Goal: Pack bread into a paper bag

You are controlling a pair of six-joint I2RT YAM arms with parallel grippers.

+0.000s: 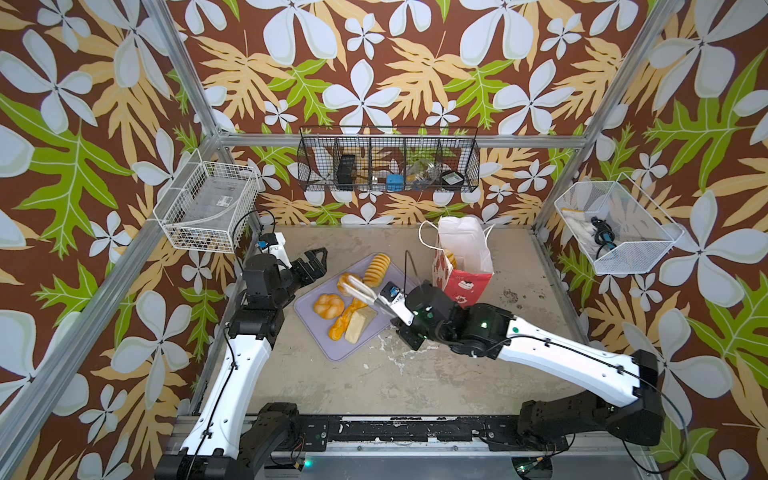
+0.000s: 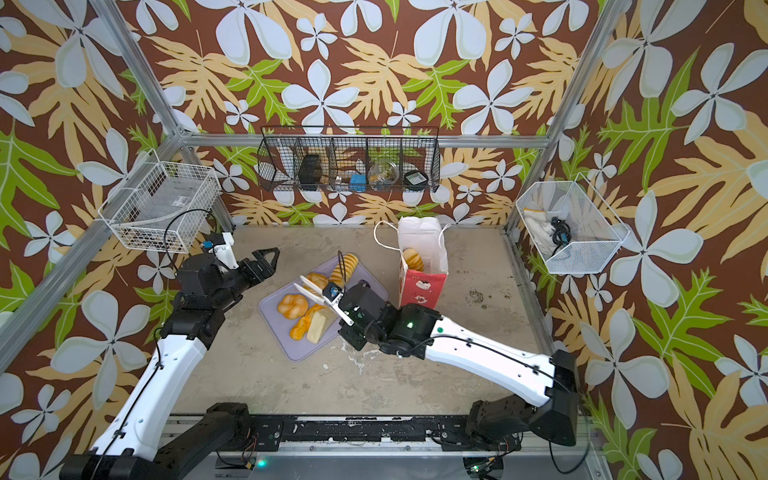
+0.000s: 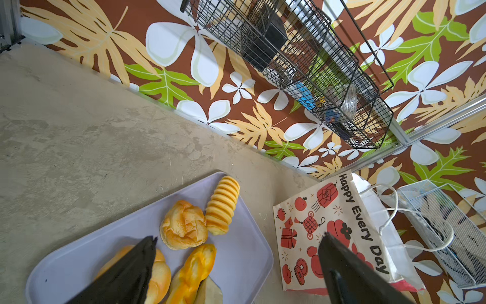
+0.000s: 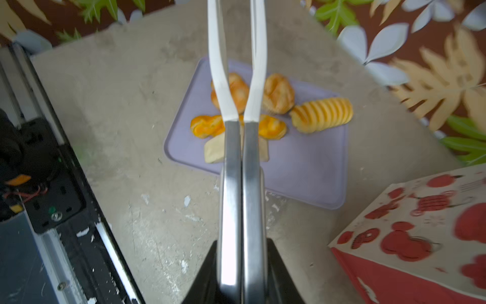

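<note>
A lilac tray (image 4: 324, 182) carries a ridged roll (image 4: 324, 113), a round bun (image 3: 183, 225), a larger bun (image 1: 328, 305), a twisted yellow bread (image 3: 197, 266) and a pale block of bread (image 1: 360, 324). My right gripper is shut on the tongs (image 4: 233, 167), whose white tips are apart above the tray, with no bread visibly lifted. The red and white paper bag (image 2: 421, 288) stands upright and open right of the tray; a bread piece (image 2: 413, 258) shows inside. My left gripper is open and empty, left of the tray.
A black wire basket (image 1: 388, 164) hangs on the back wall. White baskets hang at the left (image 1: 209, 204) and right (image 1: 620, 228). Bare table (image 1: 384, 392) lies in front of the tray and right of the bag.
</note>
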